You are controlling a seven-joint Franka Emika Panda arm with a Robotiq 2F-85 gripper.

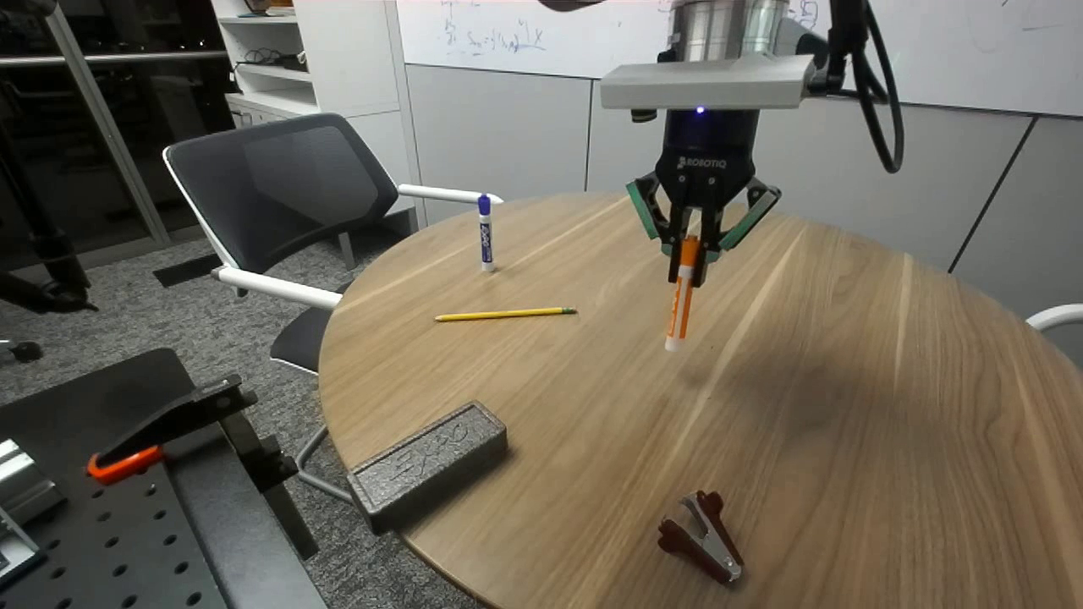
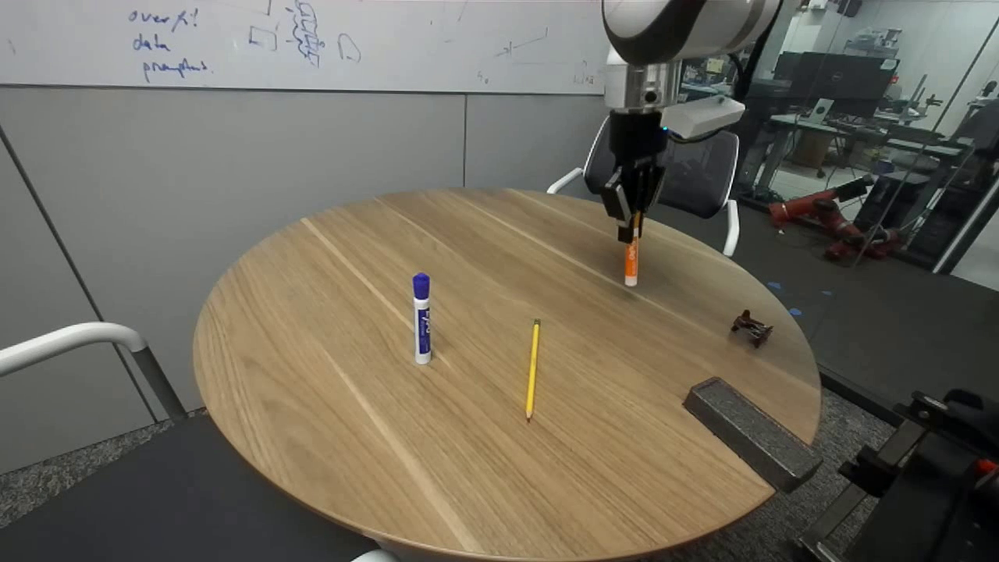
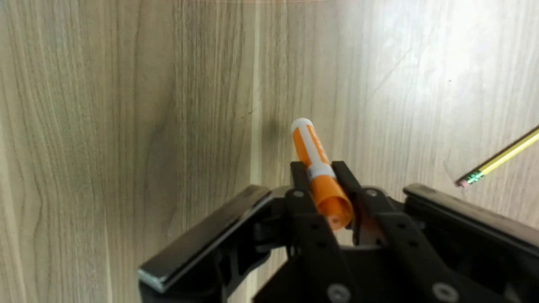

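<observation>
An orange-and-white marker is held near-upright, cap end up, with my gripper shut on it. In the wrist view the fingers press the marker from both sides around its orange cap and collar, its white end pointing away and down. Exterior view 2 has the same marker below the gripper, at the far right side of the table. A shadow lies on the wood near its lower end, which looks slightly above the tabletop; the exact gap is hard to tell.
A blue-capped marker stands upright on the round table. Near it lies a yellow pencil. A dark grey eraser overhangs the edge, and a brown staple remover lies at the front. The table's right side is bare in exterior view 1.
</observation>
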